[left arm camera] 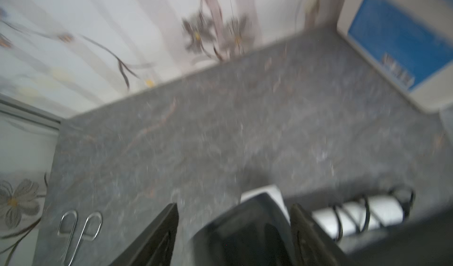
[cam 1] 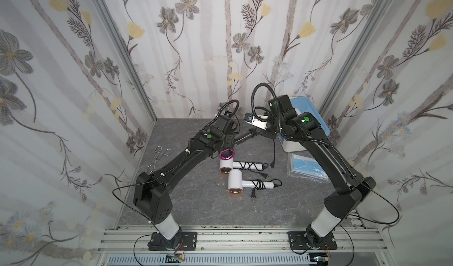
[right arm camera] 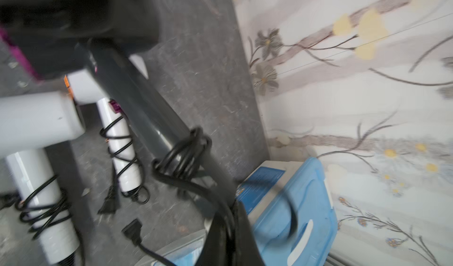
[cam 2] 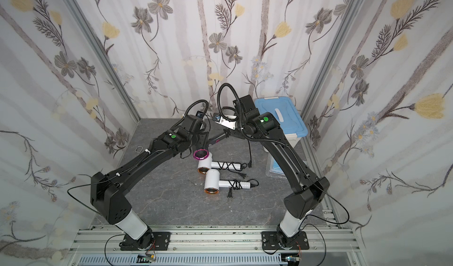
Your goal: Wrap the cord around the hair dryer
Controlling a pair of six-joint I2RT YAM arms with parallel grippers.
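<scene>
A dark hair dryer with a magenta rim is held raised at the middle, loops of black cord round its handle. My left gripper is at the dryer's dark body, which shows blurred between its fingers; whether they grip it is unclear. My right gripper is shut on the cord at the handle's end, with the plug hanging from it. Two white hair dryers lie below with cords wrapped round their handles.
A blue-lidded box stands at the back right, with a clear case of masks before it. Metal tongs lie at the left. The back left of the table is bare.
</scene>
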